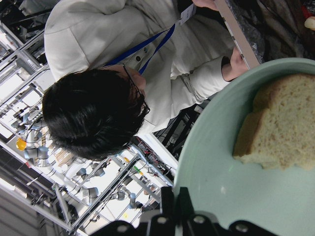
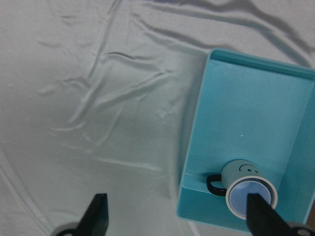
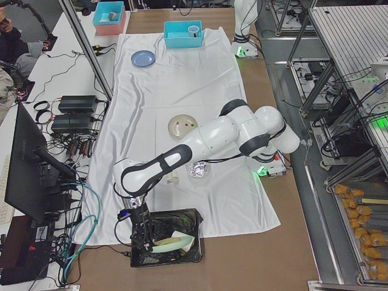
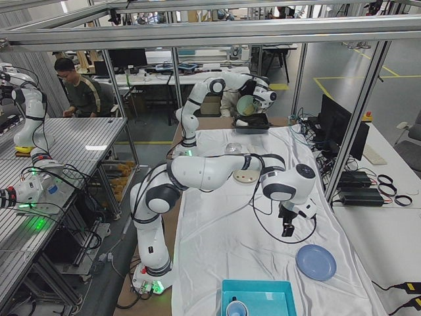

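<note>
My left gripper is shut on the rim of a pale green plate [image 1: 216,191], held tilted over a black bin [image 3: 136,257] at the near end of the cloth; a slice of bread [image 1: 280,118] rests against the plate. My right gripper is open above the cloth beside a teal tray [image 2: 241,108], which holds a mug [image 2: 251,194] with a blue inside.
A blue plate [image 3: 143,58], a beige plate [image 3: 182,126] and a crumpled foil item [image 3: 198,170] lie on the white cloth. A person [image 1: 88,113] stands close by the bin.
</note>
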